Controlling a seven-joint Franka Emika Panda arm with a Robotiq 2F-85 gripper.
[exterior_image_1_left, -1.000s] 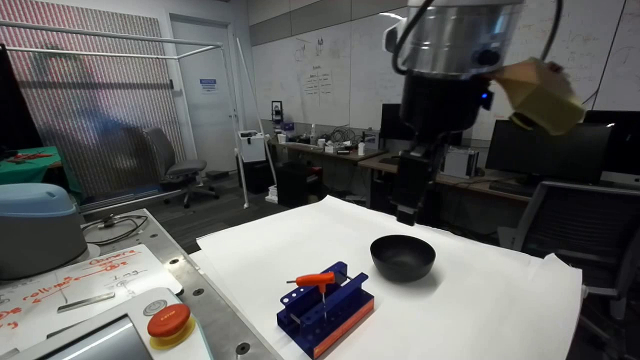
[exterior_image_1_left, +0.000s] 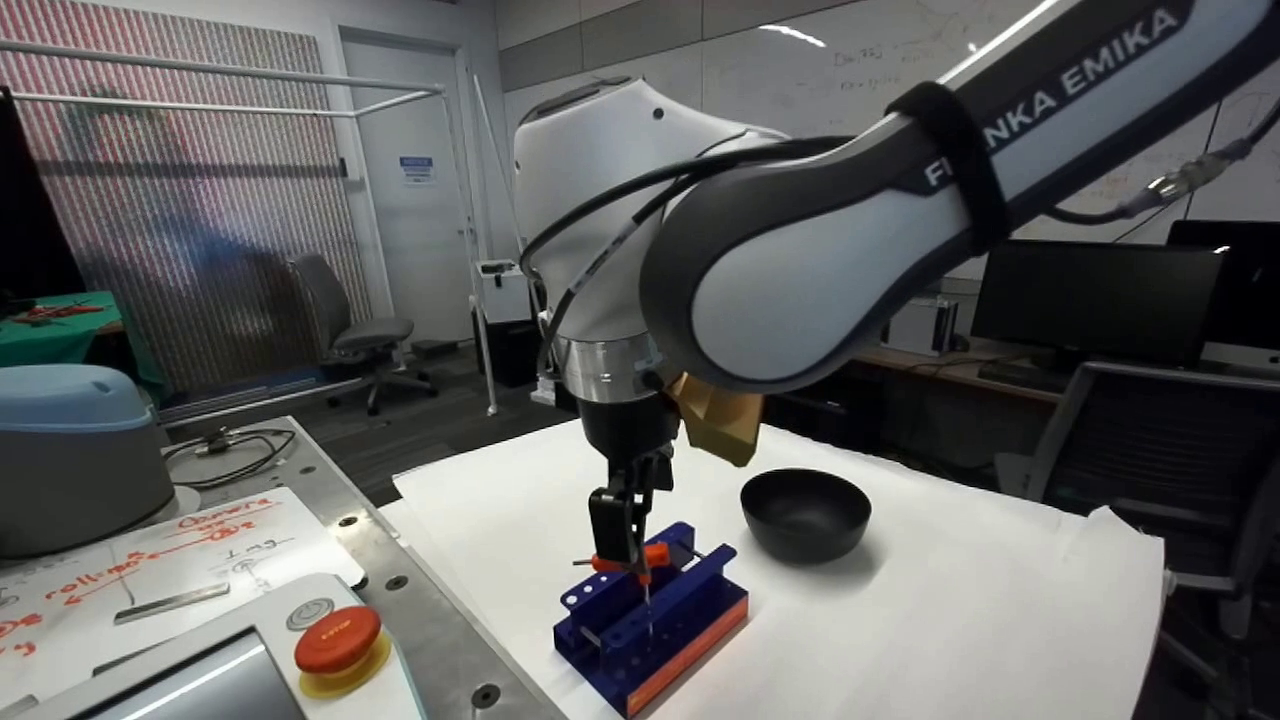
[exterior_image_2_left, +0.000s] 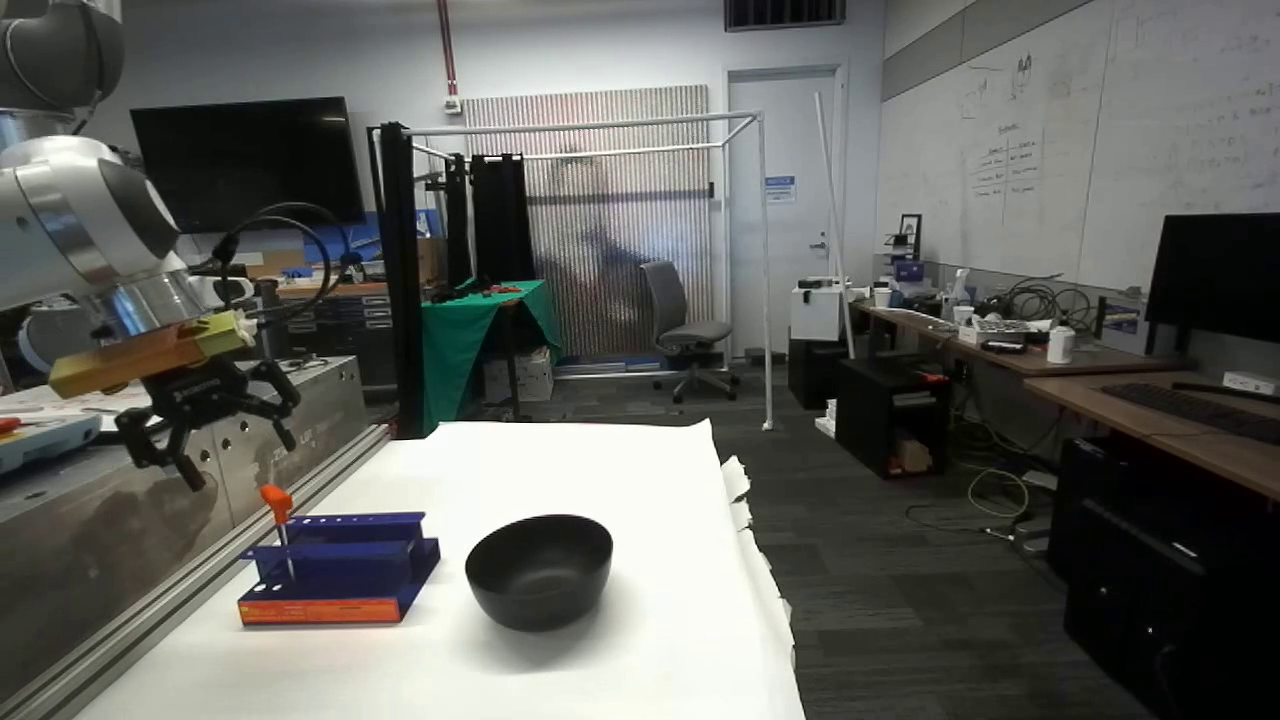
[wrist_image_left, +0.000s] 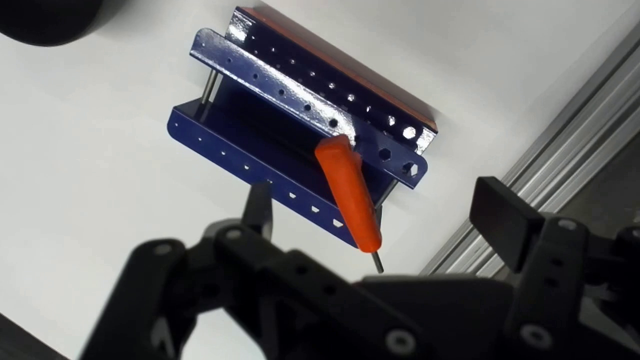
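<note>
An orange T-handled hex key (wrist_image_left: 351, 195) stands upright in the blue metal holder (wrist_image_left: 258, 156), its handle near one end. In the second exterior view the hex key (exterior_image_2_left: 278, 502) rises above the holder (exterior_image_2_left: 330, 574), and my gripper (exterior_image_2_left: 234, 462) hangs higher and to its left, clear of it. My gripper is open in the wrist view, its fingers wide apart and nothing held; the orange handle shows between them from above. In the first exterior view the gripper (exterior_image_1_left: 624, 558) partly hides the handle. A black bowl (exterior_image_2_left: 540, 576) sits beside the holder.
White paper covers the table (exterior_image_2_left: 672, 648), bare around the bowl. A metal rail (wrist_image_left: 558, 162) runs along the table's side close to the holder. An emergency stop button (exterior_image_1_left: 338, 638) and a whiteboard sheet (exterior_image_1_left: 180, 564) lie on the metal bench beyond that rail.
In the first exterior view the arm has swung left and come down from above the bowl to over the holder. The hex key, holder and bowl have kept their places.
</note>
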